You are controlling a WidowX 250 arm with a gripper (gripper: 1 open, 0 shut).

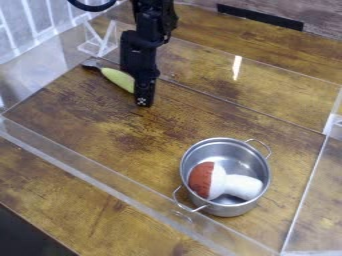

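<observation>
My black gripper [142,98] is low over the back left of the wooden surface, at the right end of a pale green, elongated object [116,77] with a dark tip at its left. Its fingers are dark and small, so whether they grip that object is hard to see. A steel pot [231,204] with two handles sits at the front right, holding a single red and white mushroom-shaped item [203,178].
Clear plastic walls border the wooden work area [107,140]. A white rack-like piece [99,40] stands at the back left. The middle and front left of the surface are clear.
</observation>
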